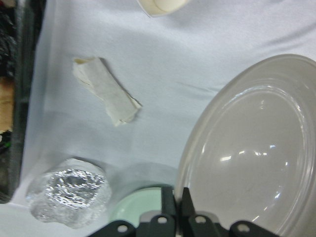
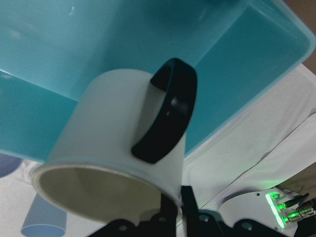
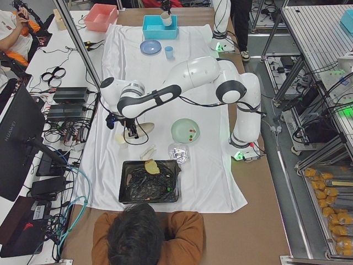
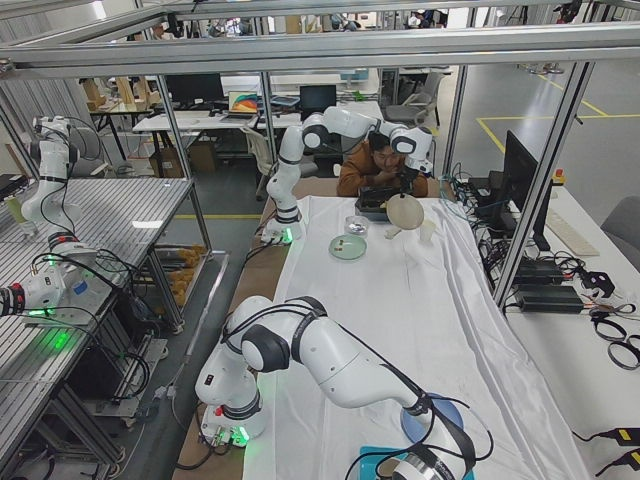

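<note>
A beige plate [image 4: 404, 211] hangs tilted above the cloth, my left gripper shut on its rim; it fills the right of the left wrist view. Below it lie a folded tissue [image 1: 106, 89], crumpled foil [image 1: 74, 187], a green plate [image 3: 185, 135] and a cream container [image 1: 163, 5]. A black-lined tray [image 3: 149, 190] holds a yellow piece [image 3: 151, 166]. My right gripper is shut on the rim of a white mug [image 2: 108, 123] with a black handle, held over a teal bin [image 2: 237, 54].
A blue plate [image 3: 150, 47] and blue cup [image 3: 169, 52] stand by the bin. The middle of the white cloth is fairly clear. Monitors and cables line one side; a person sits at the tray's end.
</note>
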